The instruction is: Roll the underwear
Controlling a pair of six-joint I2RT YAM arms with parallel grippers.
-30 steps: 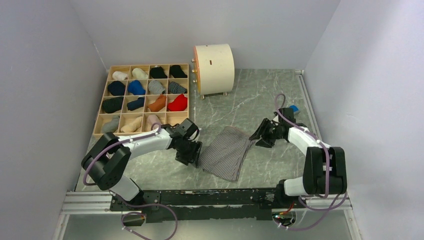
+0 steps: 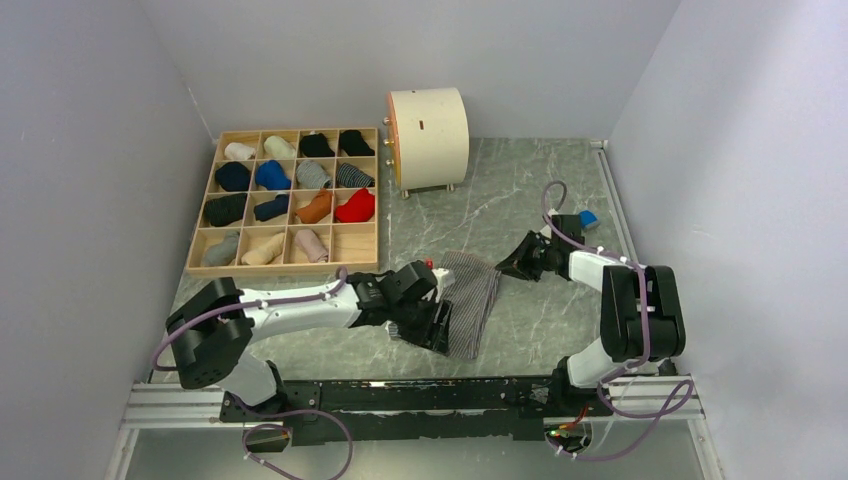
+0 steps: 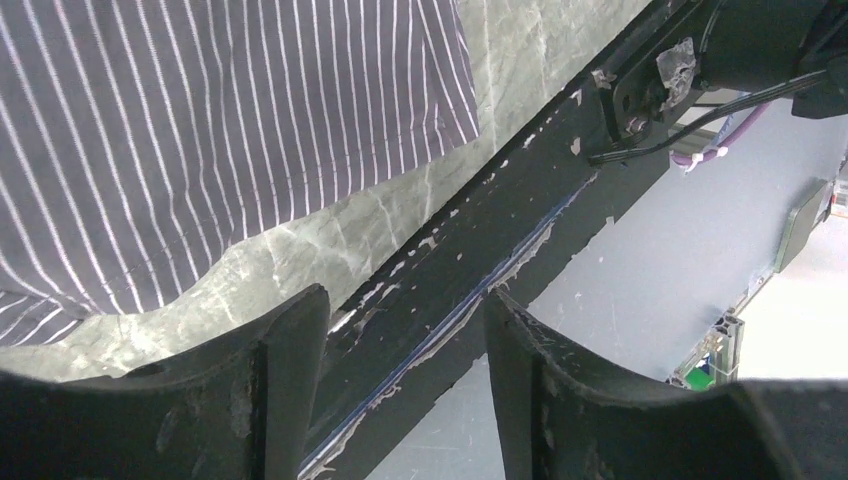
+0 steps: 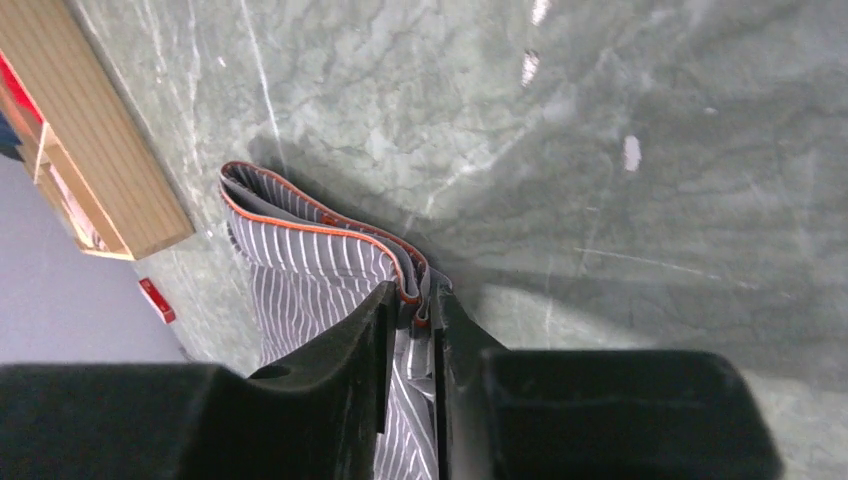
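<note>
The grey pinstriped underwear (image 2: 465,310) lies spread on the marble surface, its orange-lined waistband (image 4: 320,225) folded at the back right. My right gripper is at that corner, its fingers drawn close around the bunched band; whether they grip it firmly is unclear. My left gripper is over the front part of the cloth in the top view. In the left wrist view its fingertips are apart with nothing between, above the surface's front edge and beside the striped fabric (image 3: 220,120).
A wooden grid box (image 2: 355,243) of rolled garments stands back left, with an empty compartment at its front right. A cream drum (image 2: 430,135) stands at the back, a small blue object (image 2: 589,219) at the right. The back right surface is clear.
My left gripper has moved right and toward the front, over the underwear. My right gripper has shifted slightly back and its fingers have drawn together at the waistband corner.
</note>
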